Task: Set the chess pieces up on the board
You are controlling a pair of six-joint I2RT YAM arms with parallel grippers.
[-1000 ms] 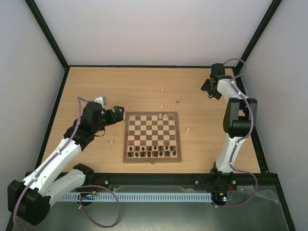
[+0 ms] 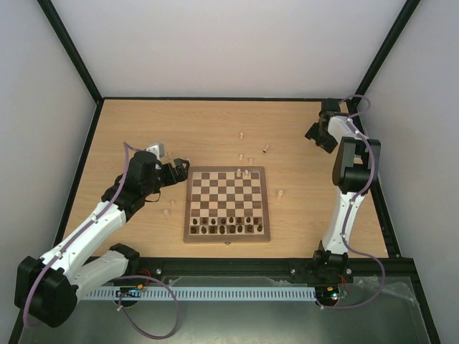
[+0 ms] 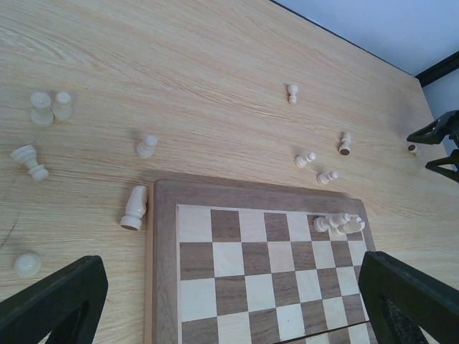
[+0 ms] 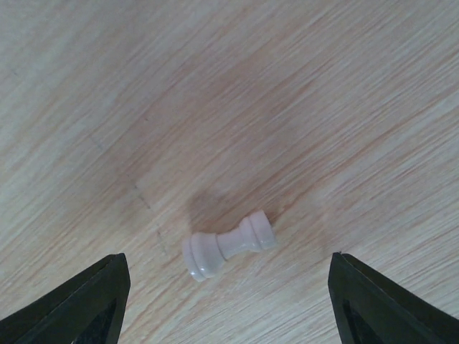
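The chess board (image 2: 267,208) carries rows of dark pieces (image 2: 231,229) along its near side, and a few white pieces (image 3: 340,223) stand at its far right corner. In the right wrist view a white rook-shaped piece (image 4: 228,245) lies on its side on the table, ahead of and between the fingertips. My right gripper is open above it, holding nothing. Left of the board's far corner hovers my left gripper, also open and empty. A white knight-like piece (image 3: 135,208) lies beside the board's left edge.
Loose white pieces are scattered left of the board, such as a tipped one (image 3: 30,162) and a round-topped one (image 3: 28,264). Others lie beyond it, including a fallen piece (image 2: 266,148), and one piece (image 2: 280,193) stands right of it. Much of the table is clear.
My right gripper has moved slightly to the right. The left arm has drifted slightly right. Both grippers stay open.
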